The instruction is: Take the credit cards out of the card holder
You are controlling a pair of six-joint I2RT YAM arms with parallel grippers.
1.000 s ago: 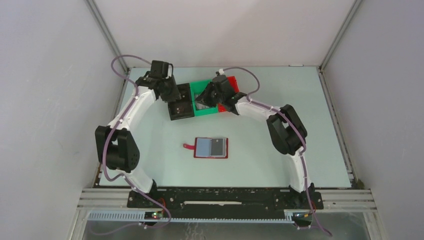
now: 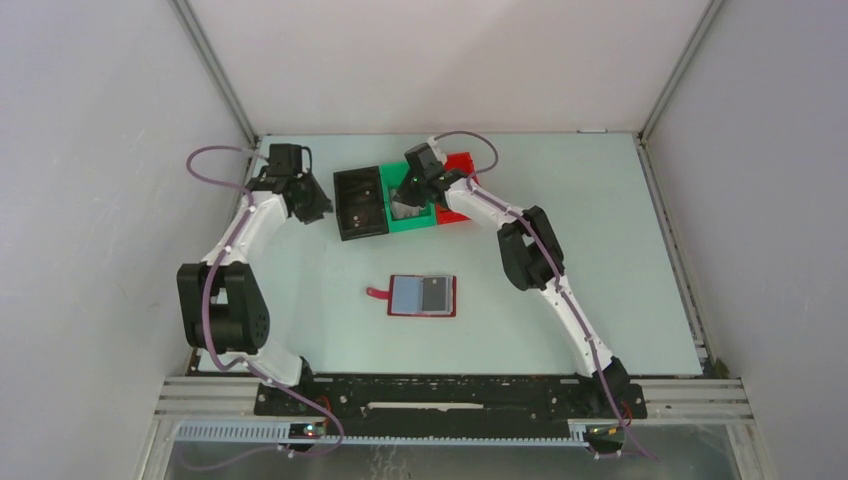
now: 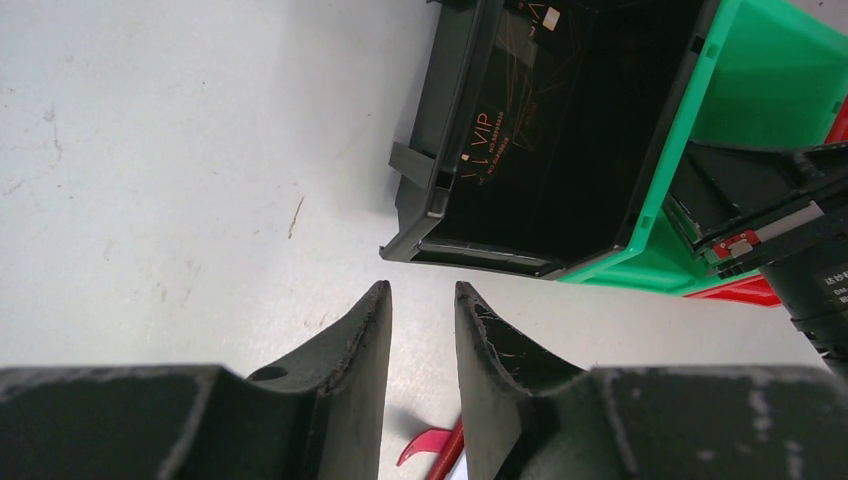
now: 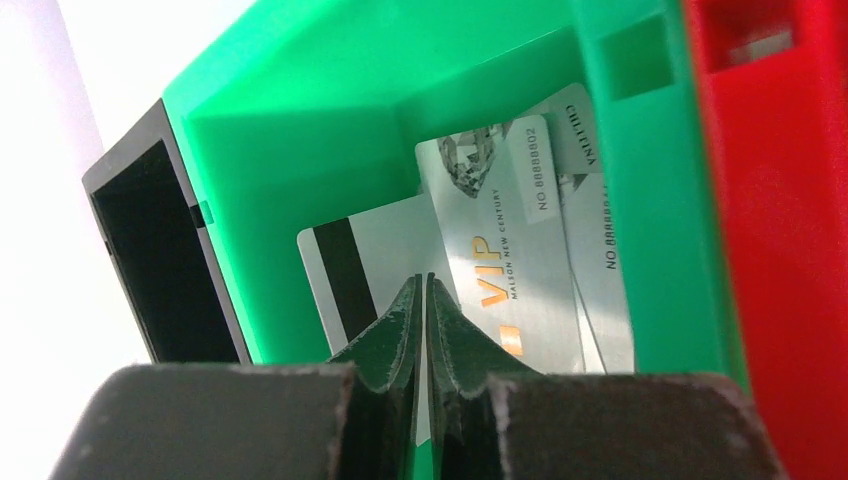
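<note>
The card holder [image 2: 422,314] lies open on the table's front middle, red-edged, with a light blue left panel and a dark grey right one. Its red strap points left; its corner [image 3: 448,452] shows low in the left wrist view. Left of the black bin, my left gripper [image 2: 326,212] is open, nothing between its fingers. Inside the black bin a dark card [image 3: 495,130] with VIP lettering shows. Over the green bin, my right gripper is shut, with no card clearly visible in the narrow slit between its fingers. Below it lie several silver cards, including a VIP card [image 4: 500,240].
Black [image 2: 360,236], green [image 2: 410,226] and red [image 2: 462,160] bins stand side by side at the back. Bare table surrounds the card holder, and the right side of the table is free.
My left gripper has moved left, from over the black bin to beside it, and slightly down. The right gripper has shifted slightly left over the green bin. The card holder has not moved.
</note>
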